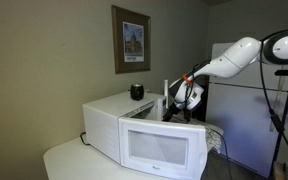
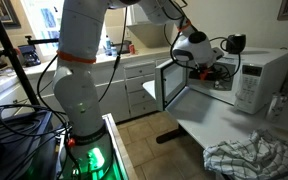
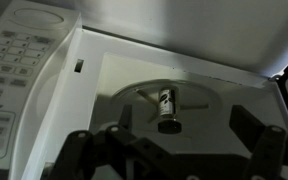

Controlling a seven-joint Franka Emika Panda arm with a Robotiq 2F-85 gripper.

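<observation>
A small dark bottle with a black-and-white label [image 3: 167,104] rests on the turntable [image 3: 199,96] inside the white microwave [image 1: 105,129]. The microwave's door [image 1: 162,150] stands open toward the front. In the wrist view my gripper is open, its two black fingers spread wide to either side of the bottle, with nothing gripped. In the second exterior view the gripper [image 2: 206,73] is at the microwave's opening. The first exterior view has the gripper's tips hidden behind the open door.
A keypad panel [image 3: 12,75] borders the opening on the left of the wrist view. On top of the microwave sits a dark cup [image 1: 137,92]. A patterned cloth [image 2: 249,158] lies on the white table [image 2: 194,118], whose middle is clear.
</observation>
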